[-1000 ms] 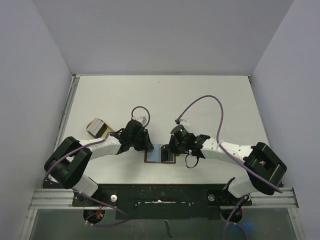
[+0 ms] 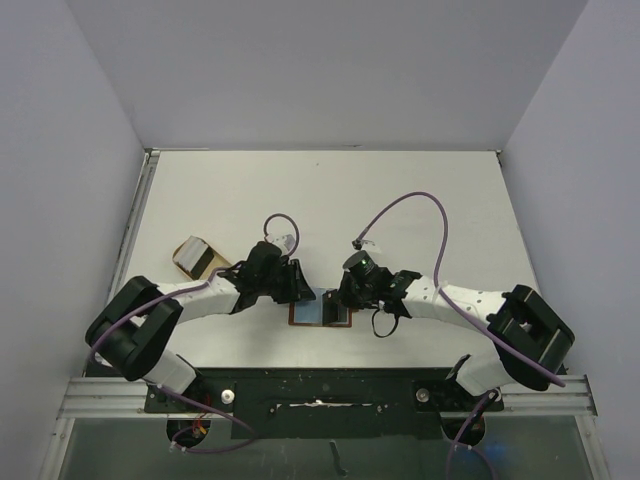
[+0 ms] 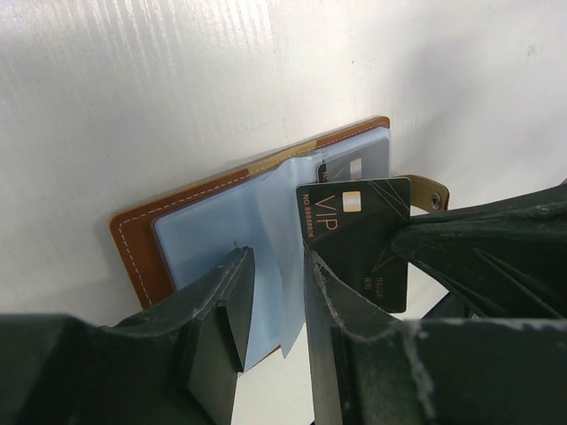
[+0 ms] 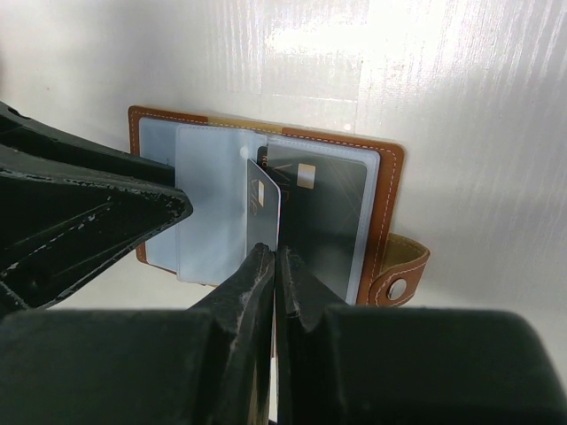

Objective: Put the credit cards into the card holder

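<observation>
The open brown card holder [image 2: 305, 320] lies at the table's front middle, its clear sleeves showing. My right gripper is shut at a dark card [image 4: 262, 208] standing tilted between the sleeves; whether the card is pinched cannot be told. Another black card [image 4: 314, 221] lies in the right-hand sleeve. In the left wrist view a black VIP card [image 3: 350, 239] is beside a lifted sleeve flap [image 3: 288, 230]. My left gripper is over the sleeves, fingers part open with the flap showing between them.
At the middle left a tan tray [image 2: 214, 266] holds pale and dark items. The back and right of the white table [image 2: 400, 185] are clear.
My left gripper has shifted slightly right over the holder. The right arm is nearly unchanged.
</observation>
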